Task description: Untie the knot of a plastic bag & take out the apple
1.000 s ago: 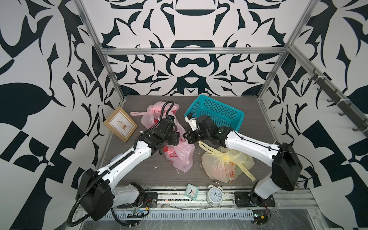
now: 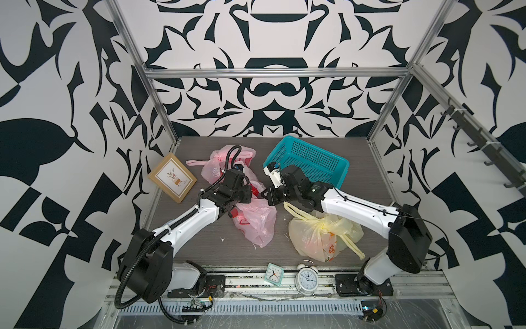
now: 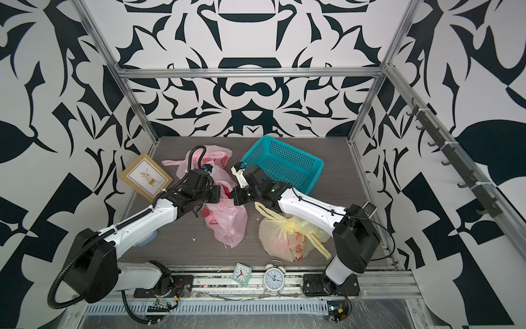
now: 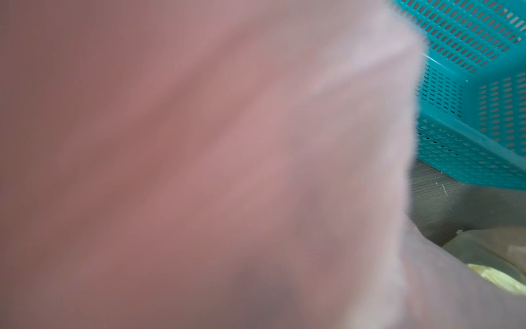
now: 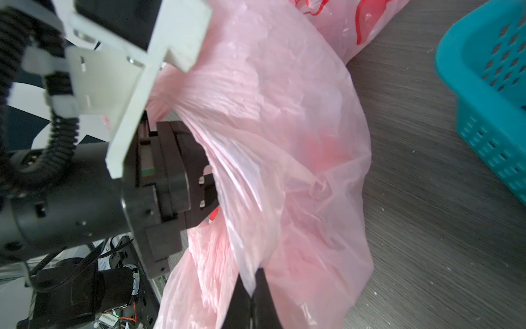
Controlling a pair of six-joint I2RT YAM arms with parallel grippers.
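A pink plastic bag [image 2: 258,219] with red print lies stretched out at the middle of the table. My right gripper is shut on a thin, drawn-out point of its film. In the top left view, my left gripper [image 2: 249,195] is just left of the right one, at the same bag. Seen from the right wrist, the left gripper's black fingers [image 5: 205,189] go behind the gathered film; their tips are hidden. The left gripper is shut. Blurred pink film [image 4: 219,164] covers most of the left wrist view. No apple can be made out.
Another pink bag [image 2: 213,170] lies at the back left. A teal basket [image 2: 345,171] stands at the back right, a tied yellow bag [image 2: 315,235] at the front right. A picture frame [image 2: 156,178] leans at the left. Two clocks line the front edge.
My left gripper has shifted slightly left, and its elbow has swung inward to the right. The pink film near it has bunched differently. My right arm has stayed in place.
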